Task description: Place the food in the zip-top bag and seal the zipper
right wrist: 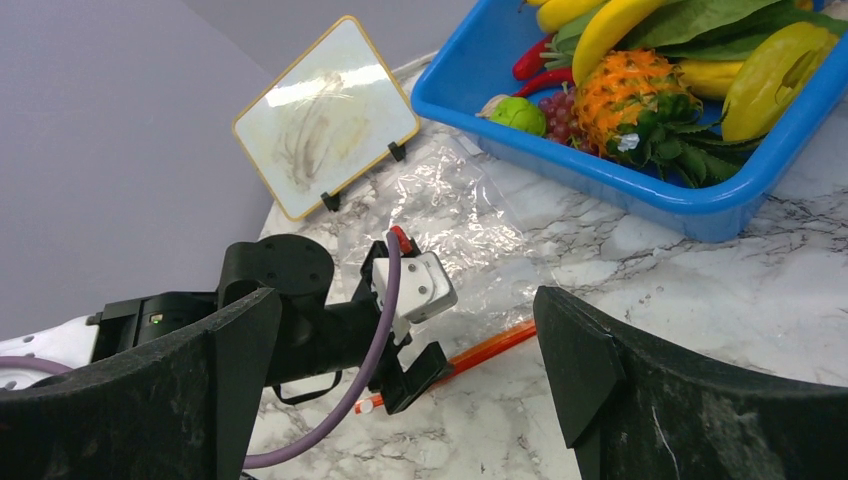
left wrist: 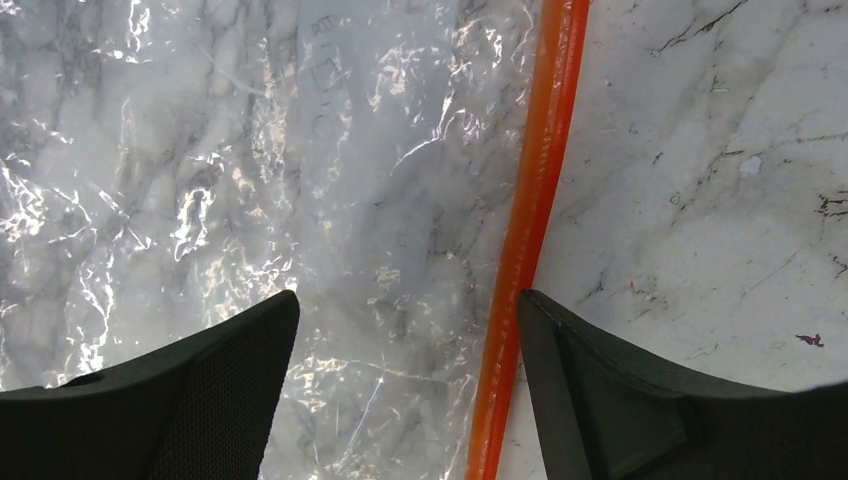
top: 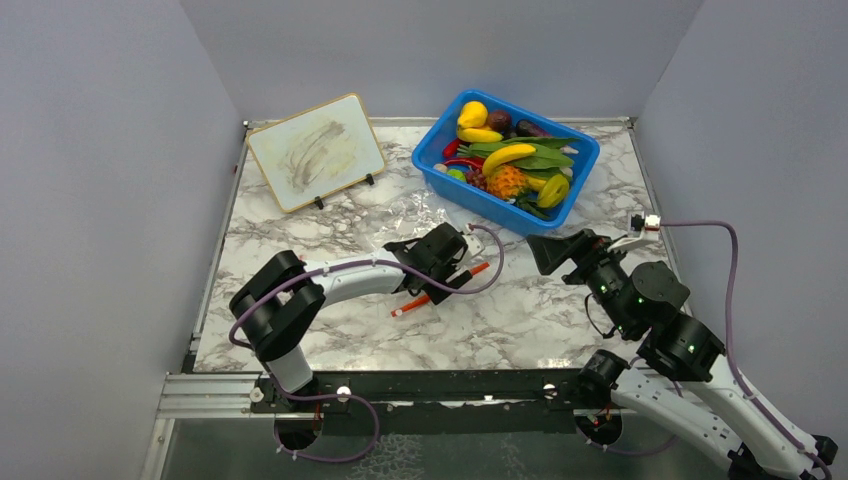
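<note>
The clear zip top bag [top: 405, 215] lies flat and empty-looking on the marble table, an orange strip [top: 480, 268] along its near edge. Over that edge, my left gripper is open, with clear plastic below the gap. Its right fingertip [left wrist: 530, 310] overlaps the strip in view; whether they touch cannot be told. The toy food, including a pineapple [right wrist: 635, 105] and a banana [top: 510, 156], is in the blue bin [right wrist: 590, 170]. My right gripper stands open and empty to the right of the bag, in front of the bin.
At the back left leans a small whiteboard [top: 318, 150] on black feet. The left arm covers part of the bag in the top view. Bare marble [top: 520, 320] lies toward the front and right.
</note>
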